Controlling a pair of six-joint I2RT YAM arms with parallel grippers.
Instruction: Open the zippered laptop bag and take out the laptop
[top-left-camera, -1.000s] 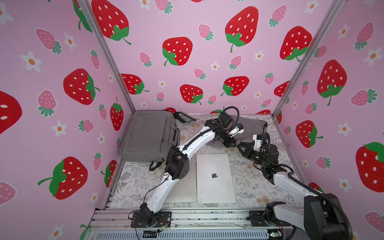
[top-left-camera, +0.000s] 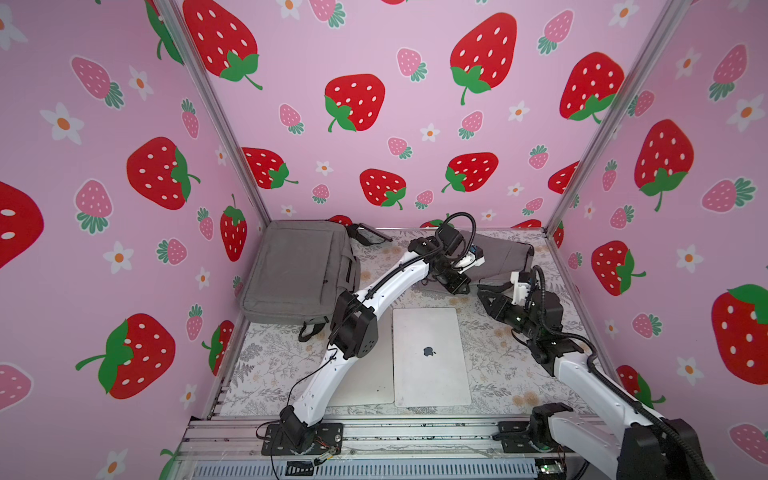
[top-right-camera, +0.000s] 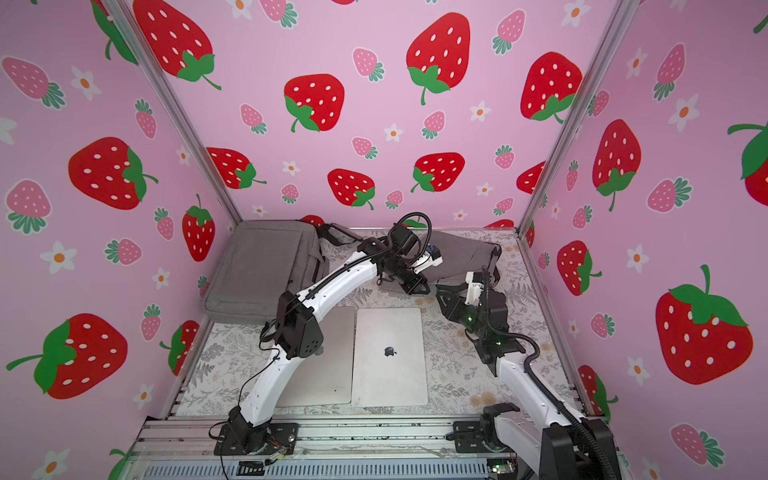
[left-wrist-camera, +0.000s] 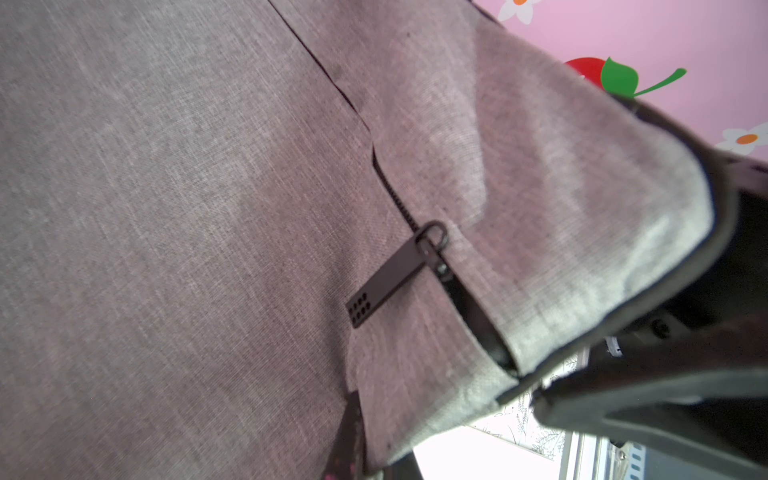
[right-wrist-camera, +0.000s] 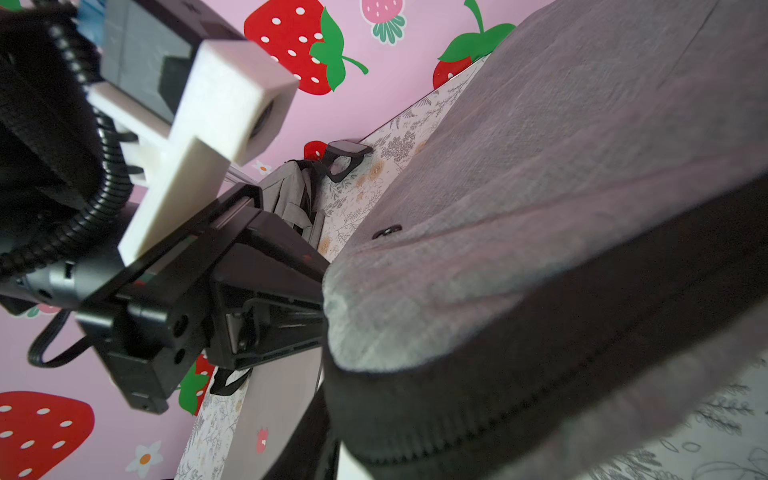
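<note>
A grey laptop bag (top-left-camera: 502, 257) lies at the back right, its near edge raised. My left gripper (top-left-camera: 465, 286) is shut on the bag's corner; in the left wrist view the cloth hangs beside a dark finger (left-wrist-camera: 347, 438). A black zipper pull (left-wrist-camera: 390, 276) rests on the bag's grey face. Just right of the held corner, my right gripper (top-left-camera: 485, 293) stands open. The right wrist view shows the bag's dark zippered edge (right-wrist-camera: 448, 416) close up. Two silver laptops lie in front: one with an apple logo (top-left-camera: 430, 376), the other (top-left-camera: 373, 385) partly behind my left arm.
Another grey bag (top-left-camera: 294, 268) lies at the left, with a black strap (top-left-camera: 369, 234) beyond it. My left arm (top-left-camera: 356, 328) crosses above the laptops. Patterned table (top-left-camera: 500, 372) is bare right of the logo laptop.
My right gripper has moved slightly, now standing a little farther from the left gripper. The left gripper, bag and laptops look unmoved.
</note>
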